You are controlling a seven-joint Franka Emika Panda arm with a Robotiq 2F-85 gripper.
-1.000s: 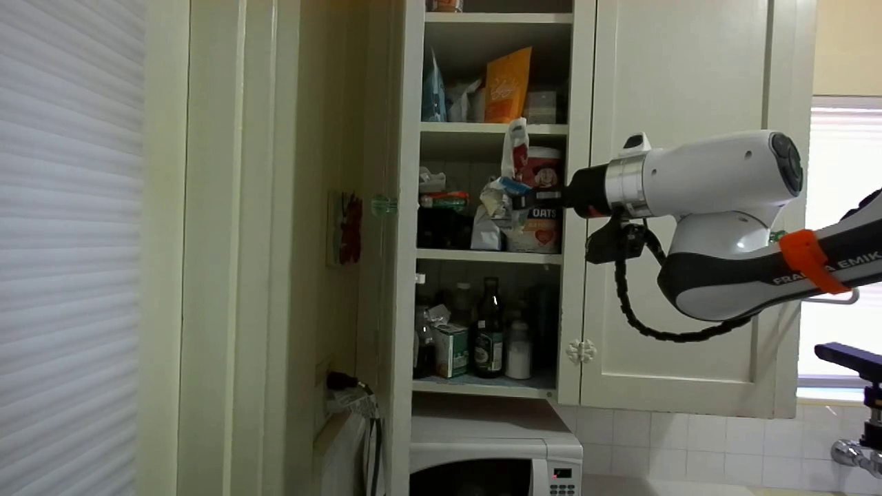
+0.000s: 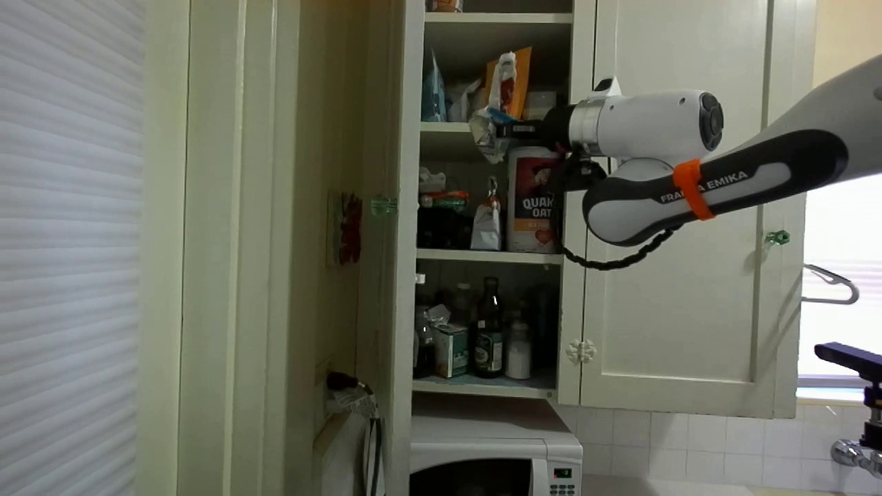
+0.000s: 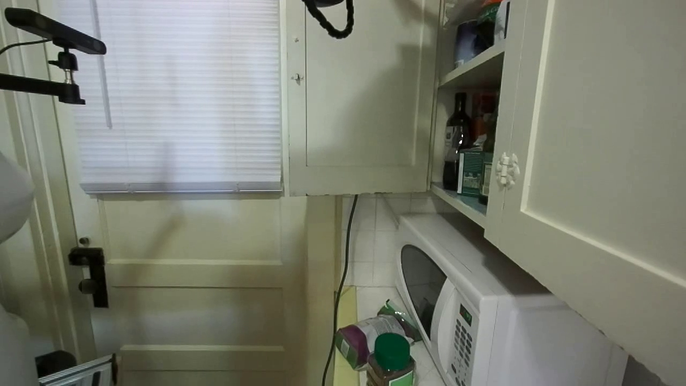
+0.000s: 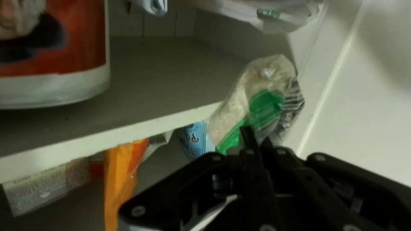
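A clear plastic bag with a green label (image 4: 254,100) is pinched at the tips of my gripper, whose fingers are shut on its thin film. In exterior view 1 the crinkled bag (image 2: 486,136) hangs above and below my gripper (image 2: 501,129), in front of the edge between the upper and middle shelves. An orange pouch (image 2: 521,78) stands behind it on the upper shelf. The oats canister (image 2: 529,194) is just below the gripper, on the middle shelf. The wrist view is upside down. In exterior view 2 the gripper is out of frame.
The shelf edge (image 4: 127,132) runs close beside the bag in the wrist view. A blue pouch (image 2: 432,95) stands at the upper shelf's left. Several bottles crowd the lower shelf above the microwave (image 2: 496,434). The open cabinet door (image 2: 674,273) is close to the arm.
My gripper has risen from in front of the oats canister to the upper shelf's edge and moved left toward the cabinet. The bag has come up with it.
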